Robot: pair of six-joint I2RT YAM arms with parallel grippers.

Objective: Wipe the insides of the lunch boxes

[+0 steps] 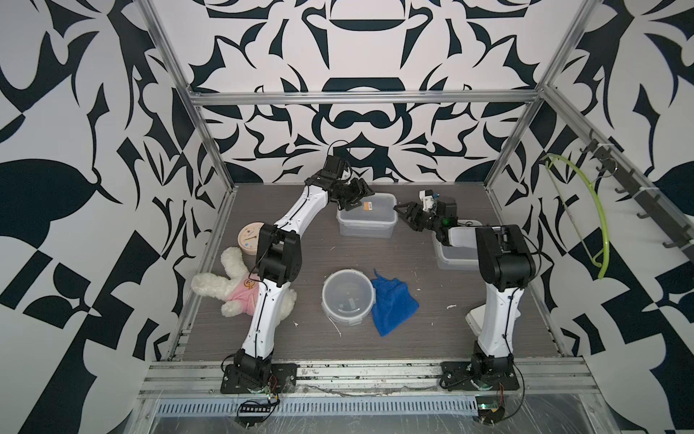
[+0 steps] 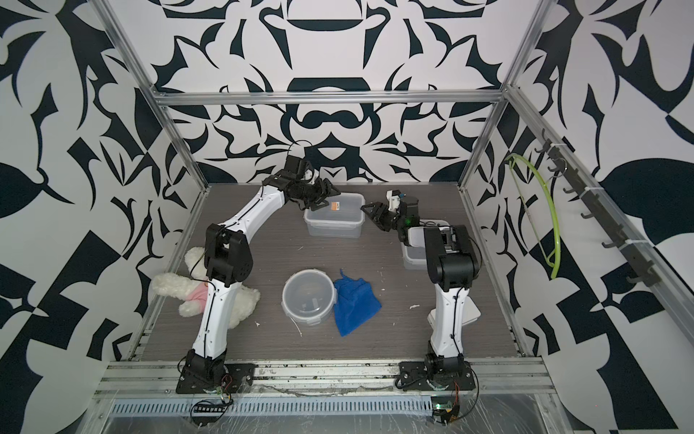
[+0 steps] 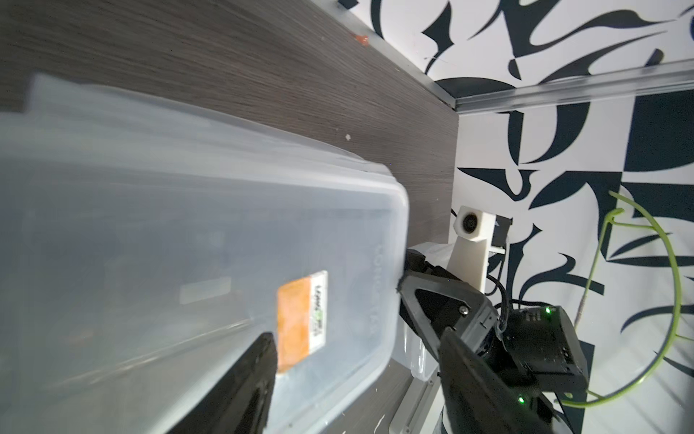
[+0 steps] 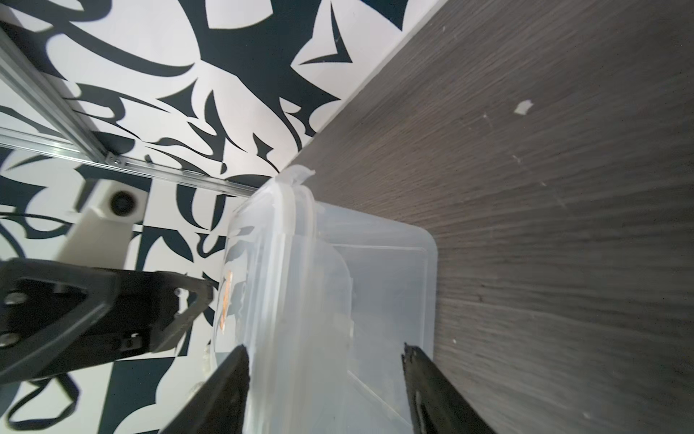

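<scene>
A lidded rectangular lunch box [image 1: 372,220] with an orange label stands at the back centre. My left gripper is open above its left part, with the lid beneath its fingers. My right gripper is open beside the box's right end, the box's edge between its fingers in the right wrist view. A second rectangular box [image 1: 452,256] stands to the right, partly under my right arm. A round container [image 1: 347,296] stands in the front middle, with a blue cloth [image 1: 392,307] just to its right.
A plush toy [image 1: 235,289] and a pale round clock [image 1: 250,235] lie at the left under my left arm. A white object [image 2: 466,312] lies by the right arm's base. The table [image 1: 332,256] is clear between the back box and round container.
</scene>
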